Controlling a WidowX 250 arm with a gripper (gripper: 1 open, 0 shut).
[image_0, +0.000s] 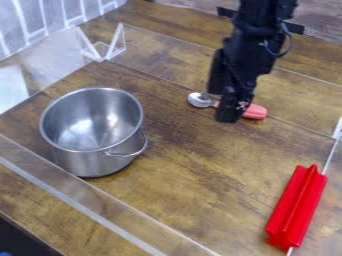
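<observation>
The black gripper (230, 104) hangs in the upper middle of the camera view, over the pink-handled spoon (258, 111). The spoon's metal head shows to the left of the gripper, and part of its handle is behind it. The fingers look open; whether they touch the spoon cannot be told. A steel pot (94, 150) with a wire handle stands on the left. A red object (297, 205) with long ridges lies at the front right.
The wooden table (174, 190) is clear between the pot and the red object. Clear plastic panels edge the workspace at the left and back.
</observation>
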